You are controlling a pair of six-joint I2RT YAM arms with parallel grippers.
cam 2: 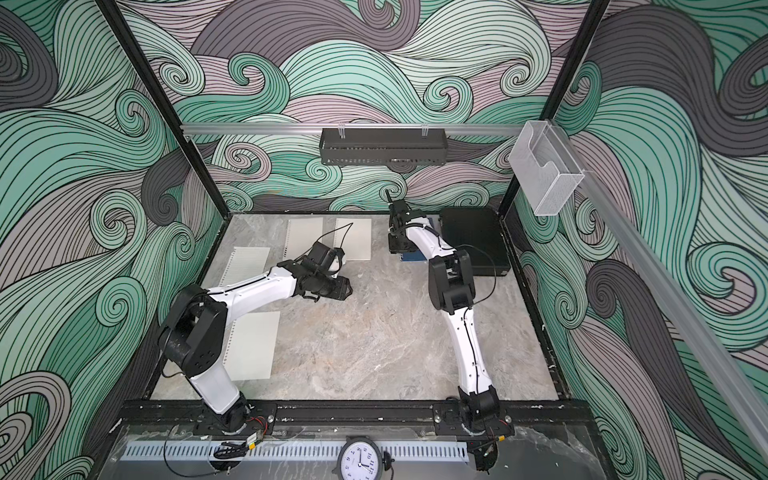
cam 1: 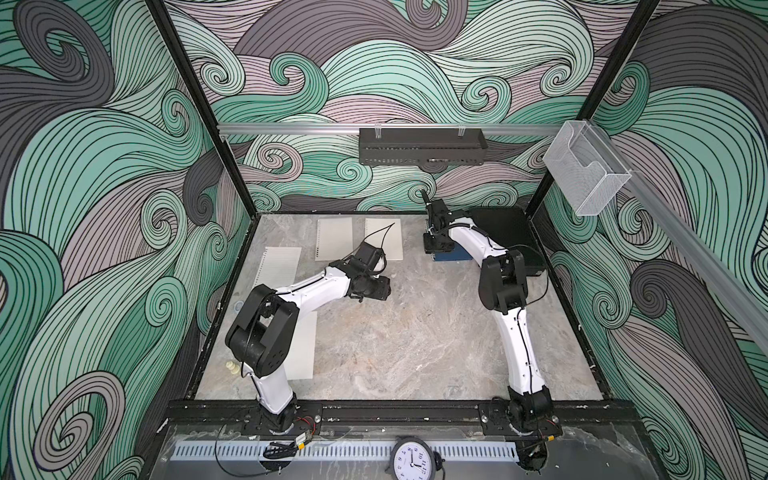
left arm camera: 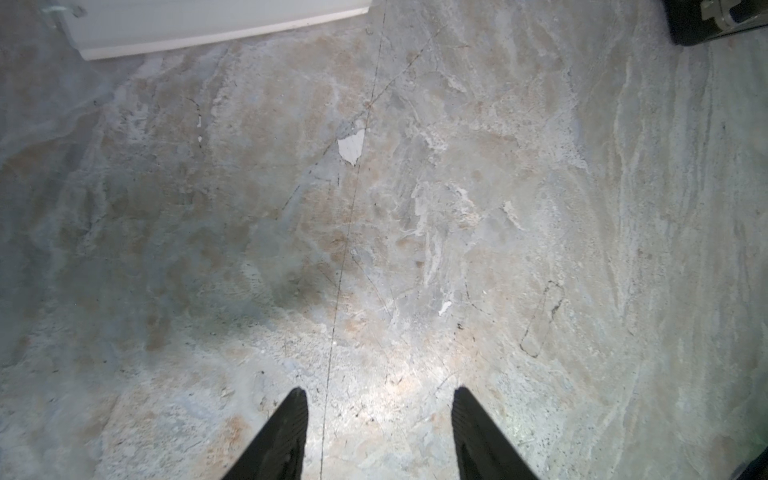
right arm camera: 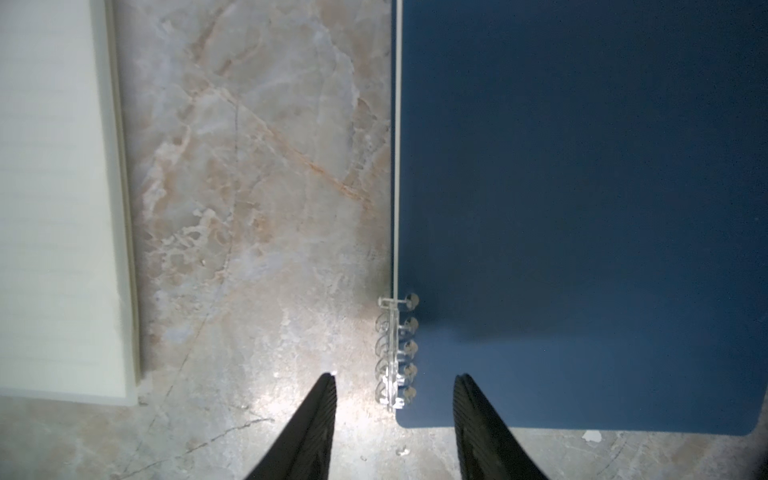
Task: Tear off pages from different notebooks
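Note:
A dark blue notebook lies closed on the table, clear ring binding showing at the lower part of its left edge. Over that bound corner my right gripper stands with its fingers apart and nothing between them. Further left, a cream-paged notebook lies beside the blue one. My left gripper also has its fingers apart, above bare tabletop near the middle. Pale ring-bound notebooks lie at the back and the left; a white page lies at the front left, partly hidden by the left arm in the top left view.
A black flat box occupies the back right corner, beside the blue notebook. A mesh holder hangs on the right rail, and a dark shelf on the back rail. The front middle of the table is clear.

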